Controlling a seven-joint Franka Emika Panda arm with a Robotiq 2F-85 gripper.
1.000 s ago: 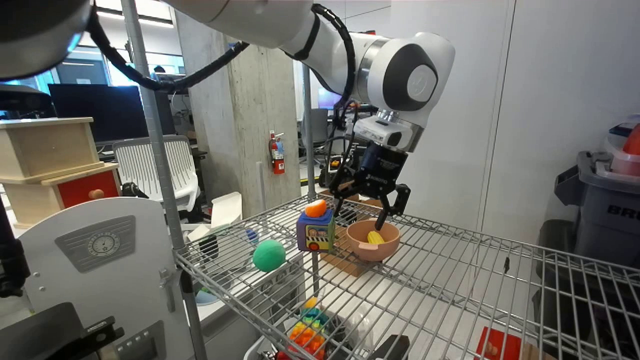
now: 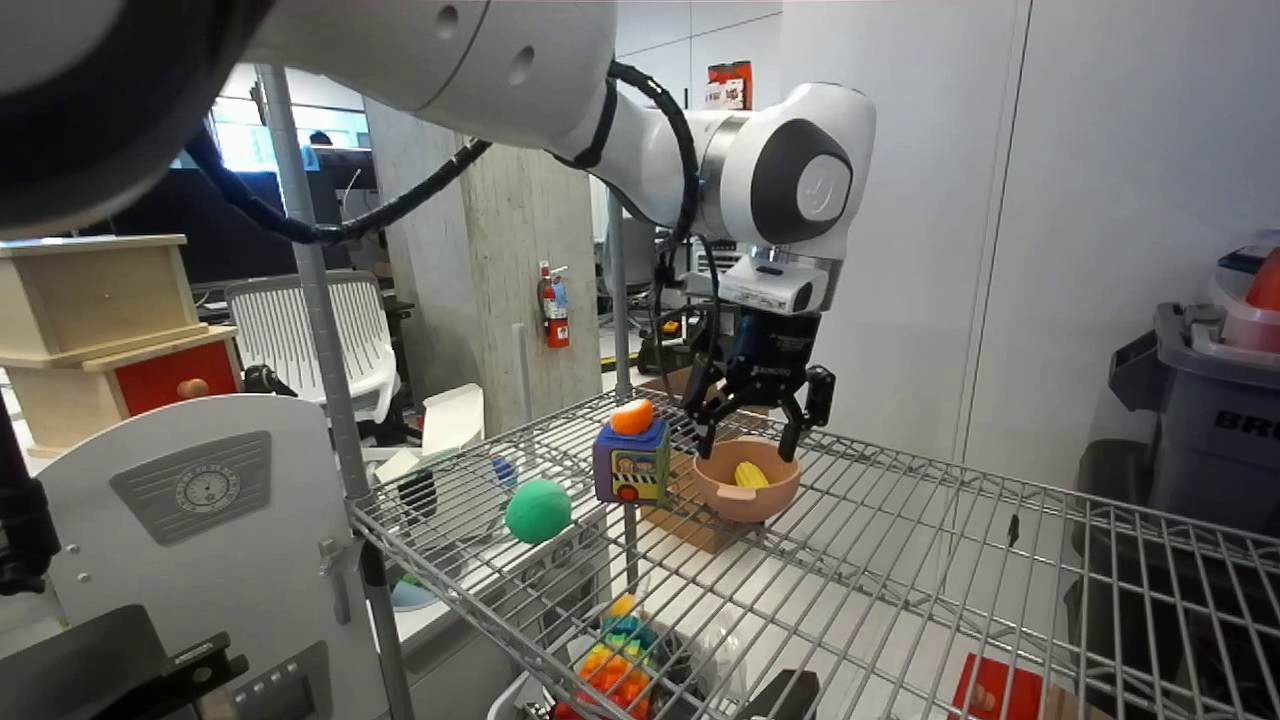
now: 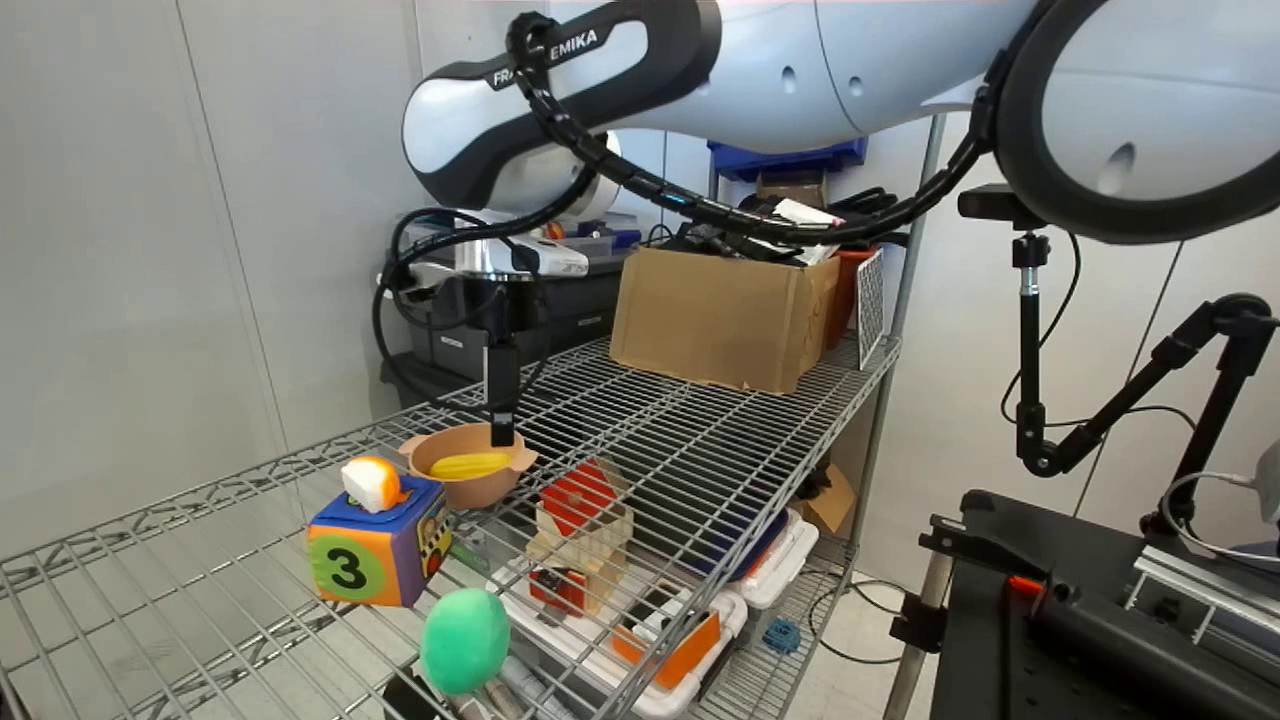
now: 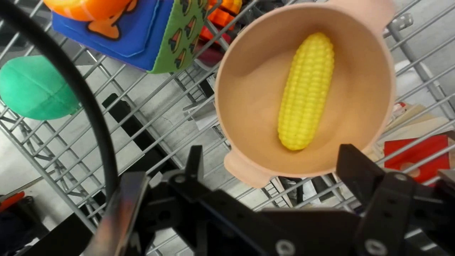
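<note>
A yellow corn cob (image 4: 306, 91) lies inside the peach two-handled bowl (image 4: 251, 106), which rests on the wire shelf. My gripper (image 2: 746, 454) stands open over the bowl, its fingers spread wide and nothing between them. In the wrist view one fingertip of the gripper is left of the near handle and the other overlaps the bowl's near right rim; contact cannot be told. Beside the bowl is a soft picture cube (image 3: 378, 540) with an orange-and-white piece (image 3: 372, 482) on top. A green rounded toy (image 3: 465, 641) sits near the cube.
Bare wire shelf (image 2: 960, 540) stretches to the right of the bowl in exterior view 1. A cardboard box (image 3: 708, 318) occupies the shelf's far end in exterior view 2. The wall (image 2: 912, 240) rises close behind the shelf.
My gripper has shifted slightly right and turned more upright above the bowl, with its fingers still open. The bowl, corn, cube and green toy stay where they were.
</note>
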